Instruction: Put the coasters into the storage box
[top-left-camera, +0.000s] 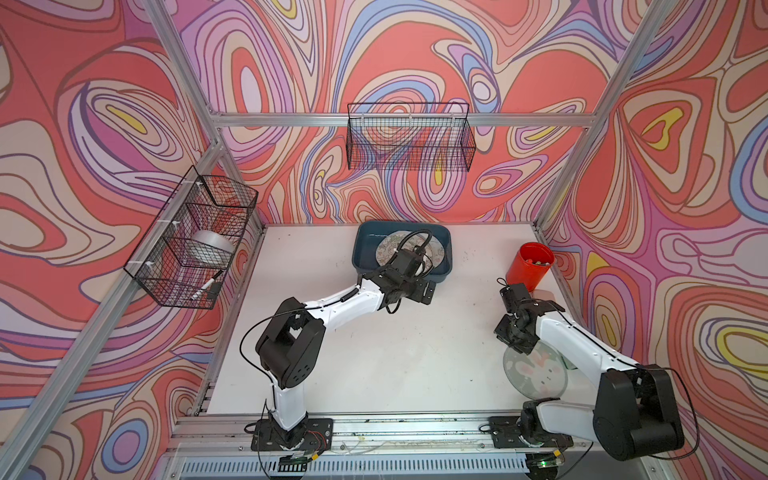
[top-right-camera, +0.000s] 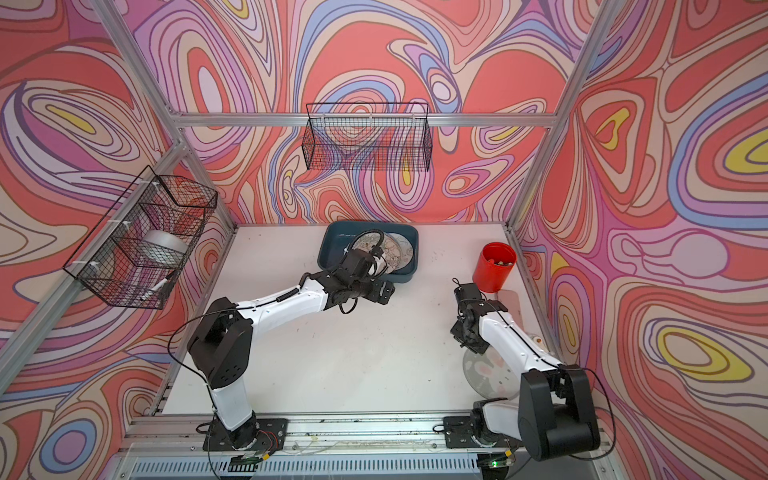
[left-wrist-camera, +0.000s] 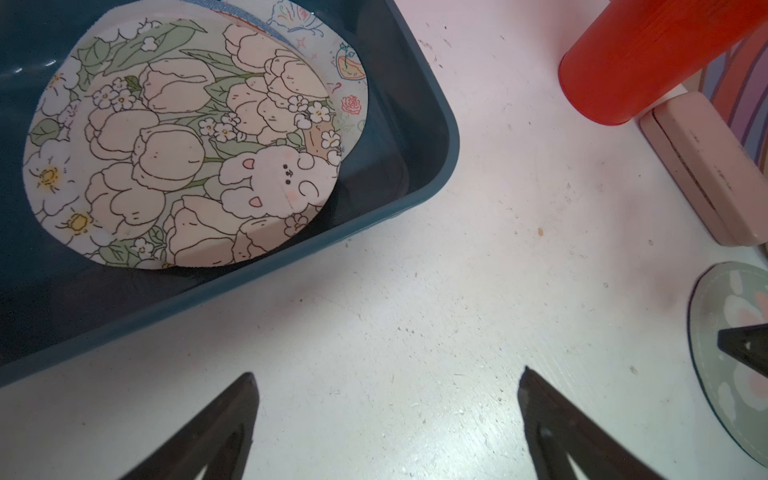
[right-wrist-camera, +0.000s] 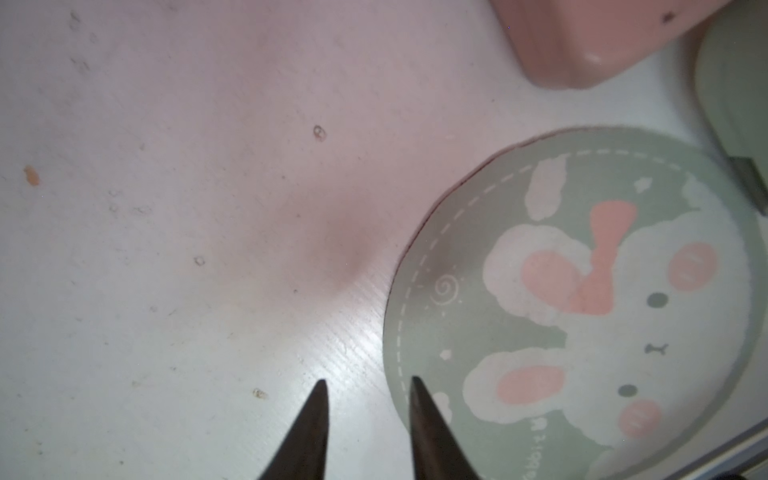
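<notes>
A dark teal storage box at the back centre holds stacked coasters printed with tulips and flowers. My left gripper hangs over its front edge, open and empty, fingers wide apart. A round grey-green bunny coaster lies flat on the table at the front right. My right gripper is just above this coaster's left edge, fingers parted with nothing seen between them. Another grey-green round thing lies partly seen beside it.
A red cylinder container stands at the back right, with a pink block in front of it. Wire baskets hang on the back and left frames. The table's middle and left are clear.
</notes>
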